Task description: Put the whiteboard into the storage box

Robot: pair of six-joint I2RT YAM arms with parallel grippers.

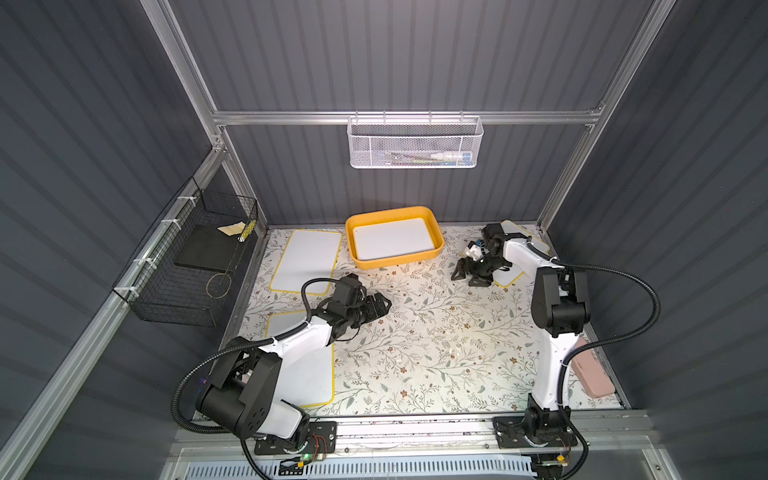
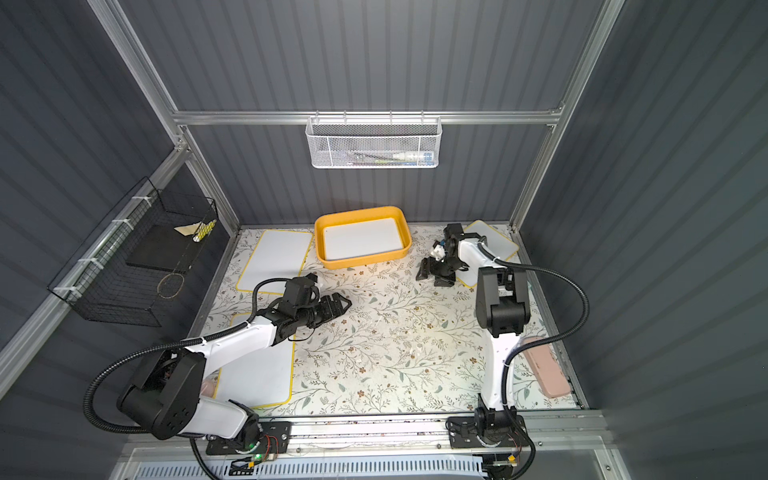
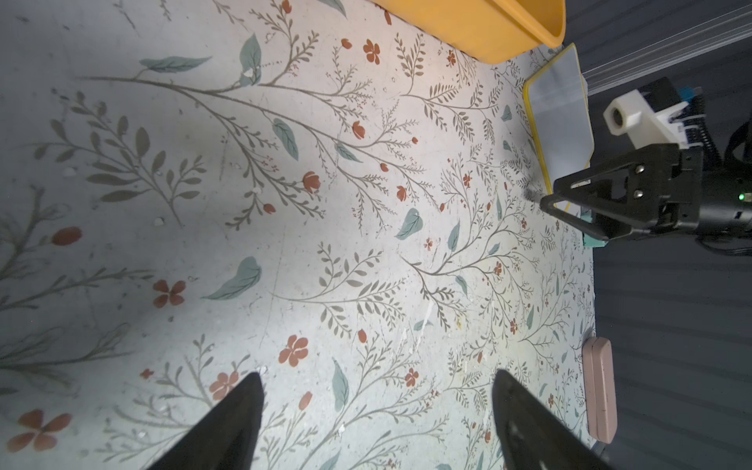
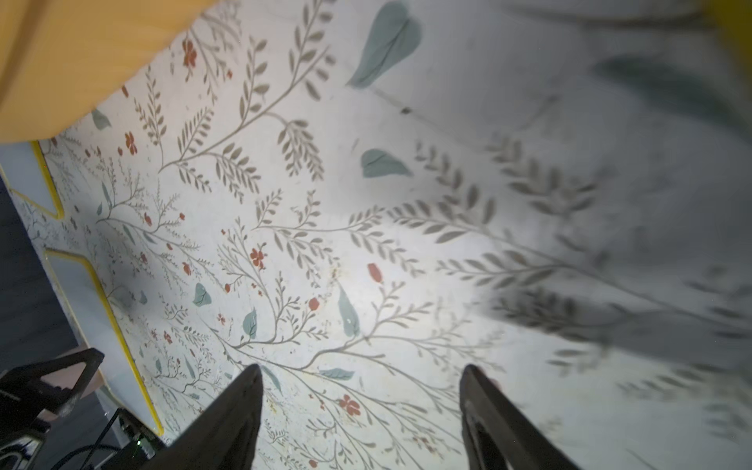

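The orange storage box point(image 1: 393, 260) stands at the back of the table. A flat white surface fills its inside; I cannot tell whether that is its floor or a board lying in it. Yellow-edged whiteboards lie flat outside it: one at the back left point(image 1: 308, 257), one at the front left point(image 1: 308, 374), partly under the left arm, and one at the back right point(image 2: 492, 240), partly behind the right arm. My left gripper point(image 1: 379, 306) is open and empty, in front of the box. Right of the box, my right gripper holds its fingers apart with nothing between them.
On the right edge lies a pink case point(image 1: 592, 369). A white mesh basket point(image 1: 414, 145) hangs on the back wall, and a black wire basket point(image 1: 196, 260) on the left. The floral tabletop point(image 1: 436, 344) is clear in the middle.
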